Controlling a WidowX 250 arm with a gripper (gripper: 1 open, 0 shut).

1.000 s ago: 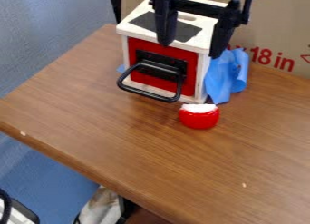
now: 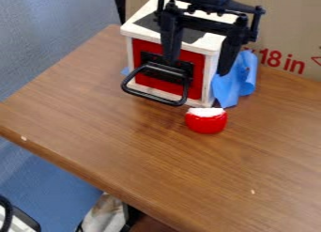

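Note:
A white box with a red front [image 2: 149, 81] stands on the wooden table, with a black handle bar [image 2: 153, 95] sticking out from it. Over its top, my black gripper [image 2: 198, 50] has its fingers pointing down, one in front of the red face's upper part and the other along the right side; whether anything is between them is unclear. A small red round object with a white top [image 2: 206, 123] sits in front of the box's right corner.
A blue cloth [image 2: 238, 81] lies right of the box, and a cardboard panel [image 2: 288, 34] stands behind. The front and left of the table [image 2: 150, 170] are clear.
The gripper has come down over the box, lower than a second ago. The box and red object look unmoved.

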